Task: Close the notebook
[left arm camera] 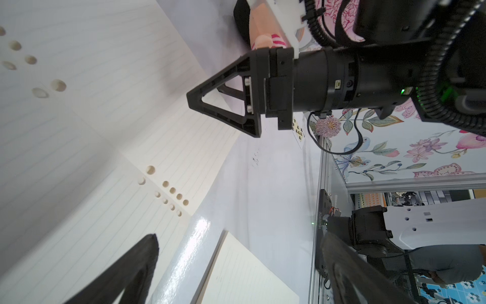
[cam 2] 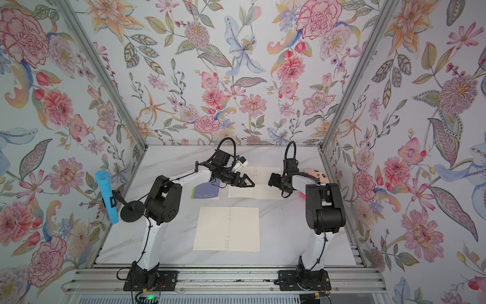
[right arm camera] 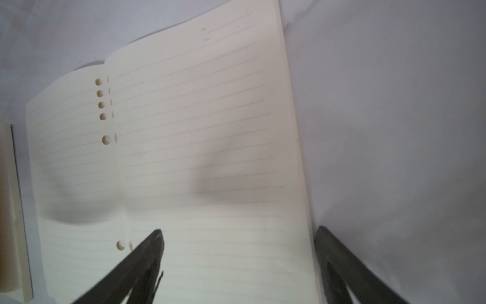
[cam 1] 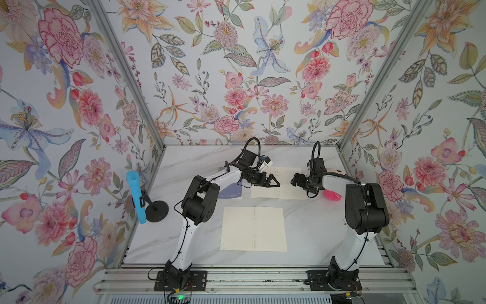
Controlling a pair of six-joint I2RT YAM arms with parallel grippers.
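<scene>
The far notebook [cam 1: 291,191] lies open with ruled pages and a row of punched holes along its fold. My left gripper [cam 1: 270,183] is above its left half, which is not between the fingers. In the left wrist view those fingers are blurred, with nothing held. My right gripper [cam 1: 298,181] is beside the notebook's right half; its fingers [right arm camera: 144,266] stand apart, and the right page edge [right arm camera: 299,167] runs up close to one of them. A second open notebook [cam 1: 254,228] lies flat nearer the front, clear of both grippers.
A blue-purple notebook [cam 2: 205,191] lies shut at the far left, partly under the left arm. A pink object [cam 1: 331,195] is beyond the right gripper. A light-blue lamp [cam 1: 135,196] stands at the left edge. The front right of the table is bare.
</scene>
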